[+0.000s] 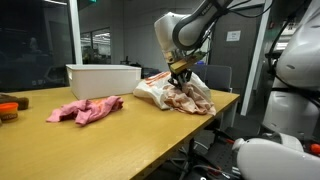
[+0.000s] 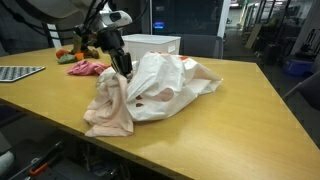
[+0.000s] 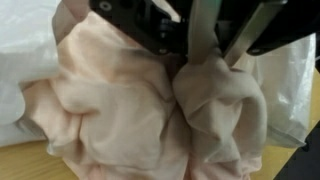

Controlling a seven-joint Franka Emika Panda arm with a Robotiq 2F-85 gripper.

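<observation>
A pale pink cloth hangs from my gripper, which is shut on a bunched part of it. In the wrist view folds of the cloth fill most of the picture, and one gathered part rises between the fingers. Behind and beside the cloth is a crumpled white plastic bag on the table. The cloth's lower end droops at the table's front edge in exterior view 2. Whether any of it lies inside the bag cannot be told.
A darker pink cloth lies farther along the table, near a white box. An orange-lidded tub and other small things stand at the far end. Bare tabletop stretches right of the bag in exterior view 2.
</observation>
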